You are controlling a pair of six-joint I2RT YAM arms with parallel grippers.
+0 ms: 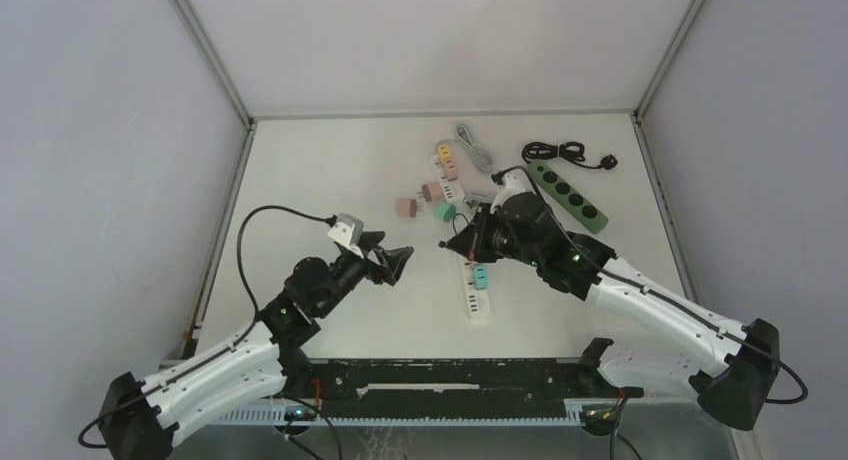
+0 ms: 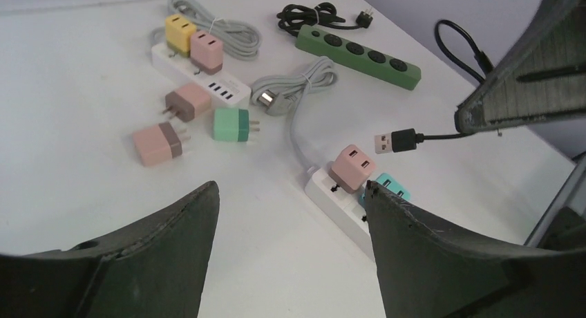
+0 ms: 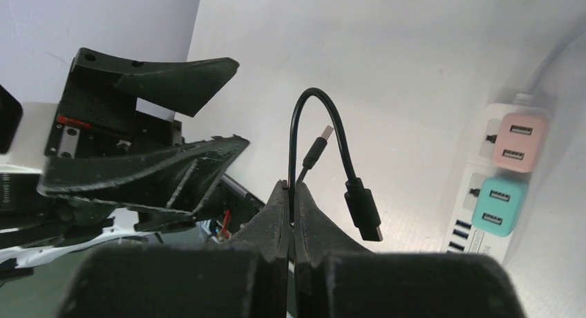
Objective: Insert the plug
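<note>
A short black USB cable is pinched in my shut right gripper, looped above the fingertips with its two ends free; one plug (image 2: 401, 141) shows in the left wrist view. My left gripper is open and empty, left of the right one in the top view. Below and beyond them lies a white power strip (image 3: 461, 221) carrying a pink adapter (image 3: 518, 142) and a cyan adapter (image 3: 499, 207), each with USB ports facing up.
A second white strip (image 2: 231, 91) with yellow and pink adapters, loose pink (image 2: 152, 144) and green (image 2: 229, 124) adapters, coiled cables and a green strip (image 2: 357, 57) occupy the back. The table's left side is clear.
</note>
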